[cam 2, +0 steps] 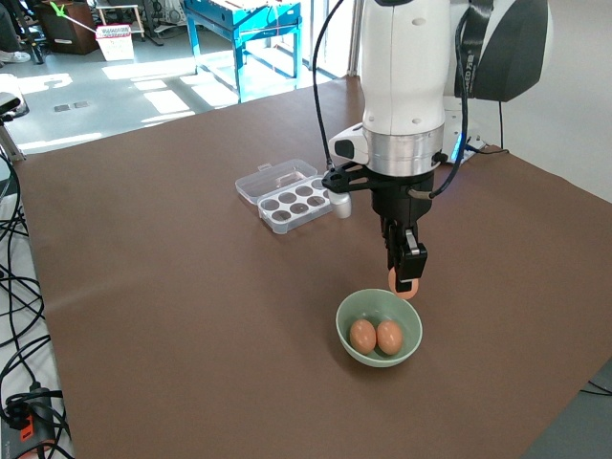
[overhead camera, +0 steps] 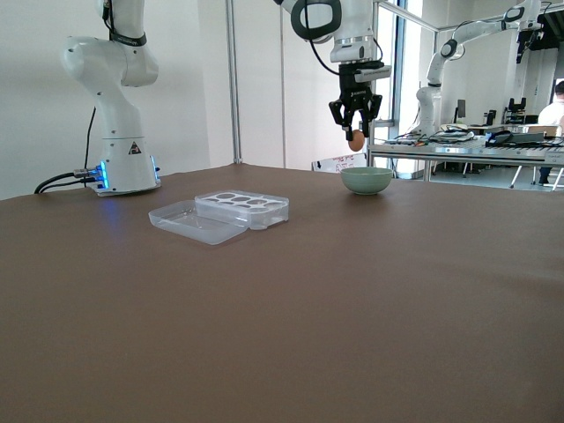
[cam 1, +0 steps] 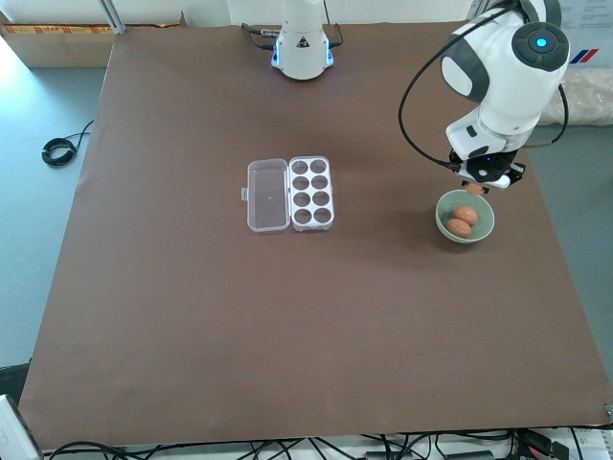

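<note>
My black gripper [overhead camera: 355, 130] is shut on a brown egg [overhead camera: 357, 141], hanging just above a pale green bowl [overhead camera: 366, 181]; in the right view the gripper [cam 2: 404, 277] hides part of that egg. Two more brown eggs [cam 2: 362, 336] [cam 2: 389, 337] lie in the bowl [cam 1: 465, 234]. To the left, a clear plastic egg box [cam 1: 311, 221] lies open, its lid [cam 1: 268, 195] flat to one side and its round compartments empty.
My white arm base [cam 1: 300, 53] stands at the back of the brown table [cam 1: 239, 335]. Cables run along the near edge. Most of the tabletop is bare.
</note>
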